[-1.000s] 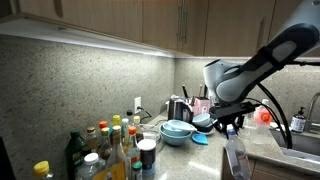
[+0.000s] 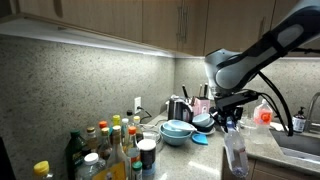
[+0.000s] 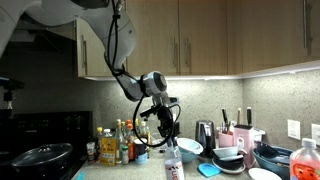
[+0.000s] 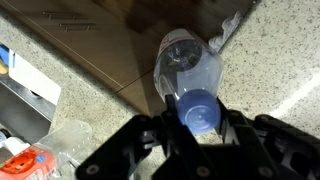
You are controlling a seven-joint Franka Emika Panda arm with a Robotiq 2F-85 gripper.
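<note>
A clear bottle with a blue cap (image 4: 199, 112) hangs from my gripper (image 2: 232, 122), whose fingers are shut around its top. In exterior view 1 the bottle (image 2: 236, 156) is nearly upright in front of the counter's edge. Exterior view 2 has the same bottle (image 3: 174, 167) low in the middle, with a label on its side. From the wrist, its body (image 4: 188, 65) points down and away across the counter edge, and dark fingers (image 4: 168, 128) flank the cap. Whether its base touches anything cannot be told.
Several sauce and oil bottles (image 2: 116, 155) crowd the counter's left side. Stacked blue bowls (image 2: 177, 132) stand behind. A clear jug with a red label (image 4: 28, 160) is near the sink (image 2: 300, 145). Speckled counter (image 4: 285, 60) lies bare beside the held bottle.
The gripper and bottle have risen slightly. The bottle, tilted before, now hangs closer to upright. The things on the counter have not moved.
</note>
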